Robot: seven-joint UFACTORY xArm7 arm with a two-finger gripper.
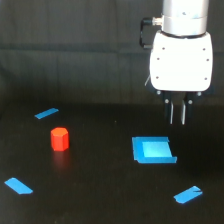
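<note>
At the left, a small red block (pixel 60 139) stands on the dark table. A blue taped square (pixel 154 149), with a lighter blue middle, lies to the right of centre. My gripper (pixel 177 121) hangs above the table at the right, behind and to the right of this square. Its two thin dark fingers point down with a gap between them, and nothing shows in that gap. The red block is well away from it.
Short strips of blue tape lie at the back left (pixel 47 113), front left (pixel 18 186) and front right (pixel 188 194). The dark table between the red block and the blue square is clear. A dark curtain (pixel 70 60) closes off the back.
</note>
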